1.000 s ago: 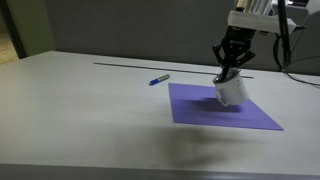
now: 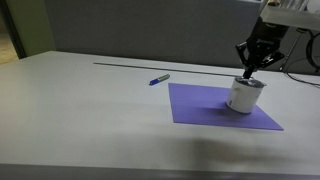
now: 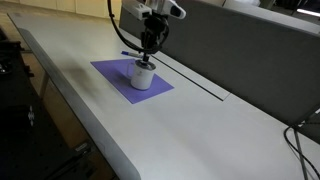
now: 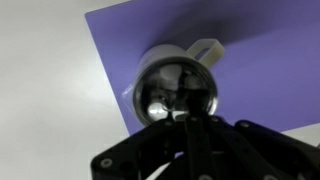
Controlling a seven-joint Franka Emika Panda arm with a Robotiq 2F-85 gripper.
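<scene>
A white mug [image 2: 244, 97] is upright over the right part of the purple mat [image 2: 195, 105], its base at or very close to the surface. My gripper [image 2: 247, 74] is at its top, pointing down, with the fingers shut at the rim. From the other side, the mug [image 3: 141, 75] shows its handle to the left, and the gripper [image 3: 146, 60] meets the rim. In the wrist view, the mug [image 4: 152, 92] opens toward the camera, its inside shiny and dark. Dark fingers [image 4: 190, 122] cover the near rim, so the exact contact is hidden.
A blue and white marker [image 2: 159, 79] lies left of the mat. The white table [image 2: 80, 110] is otherwise clear across its left side. A dark cable [image 3: 297, 150] lies at the table's near right side in the second exterior view.
The mug was tilted in my gripper above the mat's middle. Both have moved right, and the mug is now upright and lower, with the gripper still at its rim.
</scene>
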